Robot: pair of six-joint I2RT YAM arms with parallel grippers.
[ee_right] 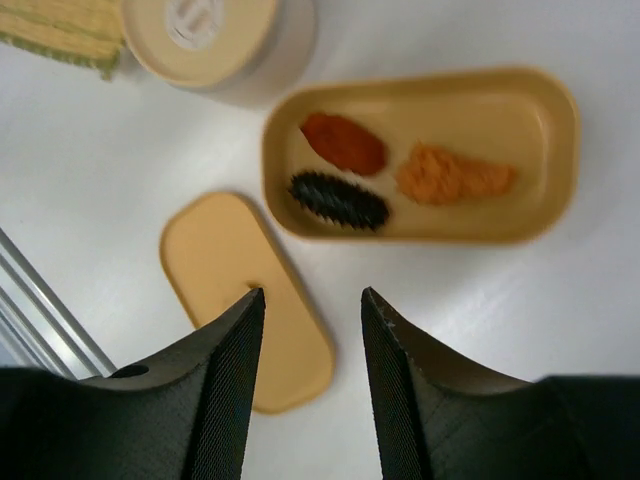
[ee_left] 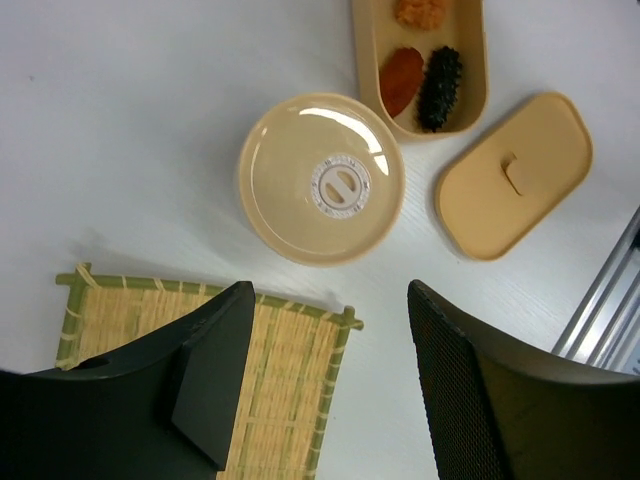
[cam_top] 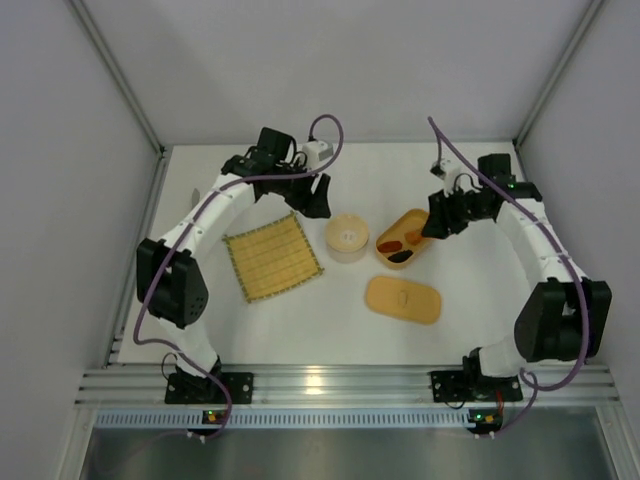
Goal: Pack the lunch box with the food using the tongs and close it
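A tan lunch box (ee_right: 420,100) lies open, with an orange fried piece (ee_right: 452,176), a reddish sausage-like piece (ee_right: 344,143) and a dark spiky piece (ee_right: 338,200) inside. Its flat tan lid (cam_top: 402,299) rests on the table nearer the front. Left of the box stands a round container with its lid on (ee_left: 322,180). Over the back of the table, up and left of that container, my left gripper (cam_top: 318,200) is open and empty. My right gripper (cam_top: 440,224) hangs open beside the lunch box's right side, nothing between its fingers.
A bamboo mat (cam_top: 272,259) lies left of the round container, bare on top. A small grey object (cam_top: 195,198) is at the far left. Free table shows at the front and along the right.
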